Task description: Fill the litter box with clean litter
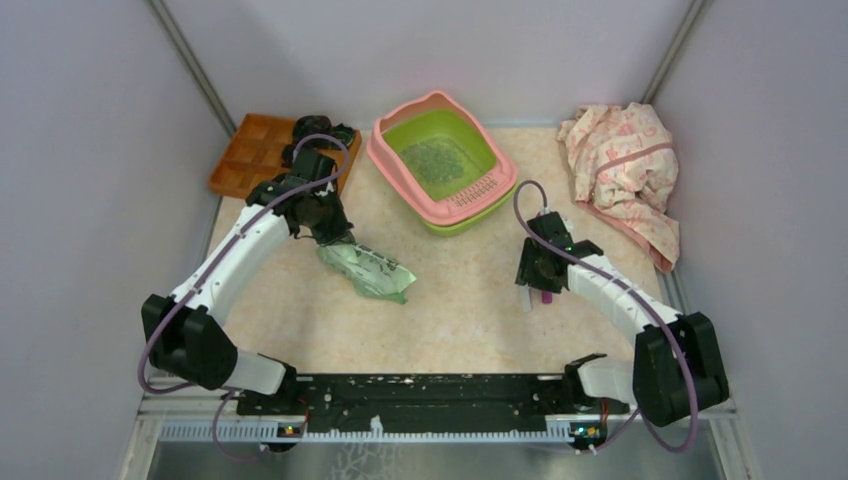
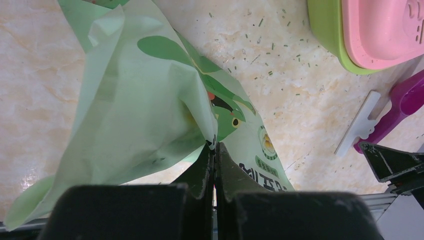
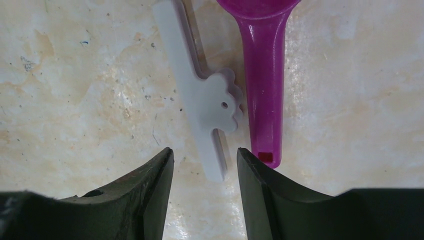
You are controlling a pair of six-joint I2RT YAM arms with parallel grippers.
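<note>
The pink-rimmed green litter box [image 1: 440, 155] stands at the back centre, with some green litter on its floor. A limp pale green litter bag [image 2: 135, 105] hangs from my left gripper, which is shut on a pinched edge of it. My right gripper stands open above the table, its fingers apart and empty. Just ahead of those fingers lies a flat grey scraper [image 3: 202, 102], its lower end near the gap. To its right is a purple scoop [image 3: 265, 90], handle toward me; its bowl is cut off in the right wrist view.
Loose green pellets [image 2: 272, 47] lie scattered on the table between bag and box. A brown divided tray [image 1: 255, 150] holding dark items is at the back left. A crumpled pink patterned cloth [image 1: 625, 165] lies at the back right. The table's front middle is clear.
</note>
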